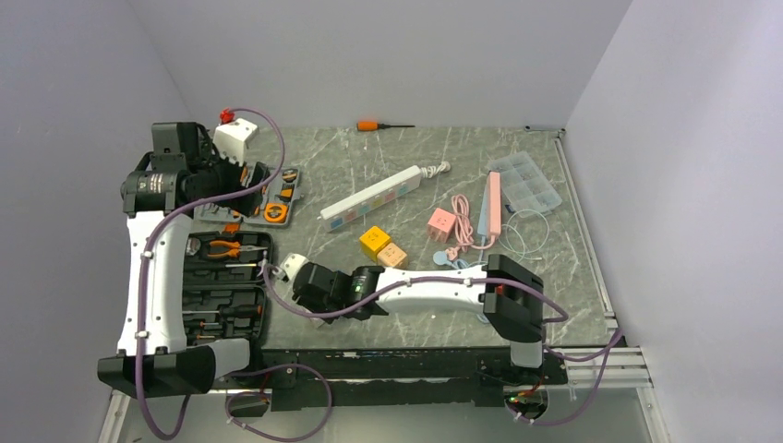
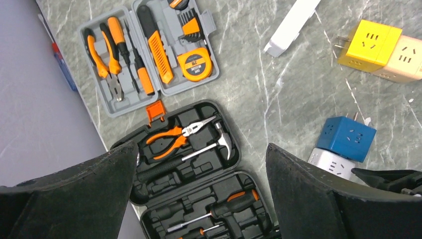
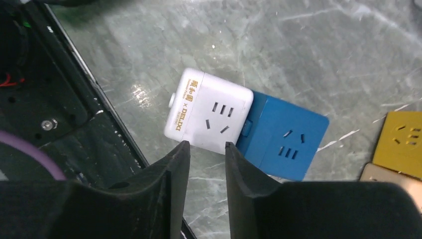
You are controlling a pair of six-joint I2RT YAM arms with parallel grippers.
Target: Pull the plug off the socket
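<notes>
In the right wrist view, a white cube socket [image 3: 215,112] lies against a blue cube plug [image 3: 291,137]; whether prongs join them is hidden. My right gripper is part open, its fingertips near the white cube's lower edge and nothing between them. From the left wrist view, the white cube [image 2: 332,162] and blue cube [image 2: 347,139] again touch, beside the right gripper's dark tip. My left gripper is wide open and empty, held above the tool cases. The right arm mostly covers both cubes in the top view.
A yellow cube [image 1: 375,242] touches a peach cube [image 1: 392,256] mid-table. Behind them lies a white power strip [image 1: 374,197]. A pink cube [image 1: 441,224], pink cable and clear box [image 1: 524,183] occupy the right. Tool cases [image 1: 222,300] fill the left side.
</notes>
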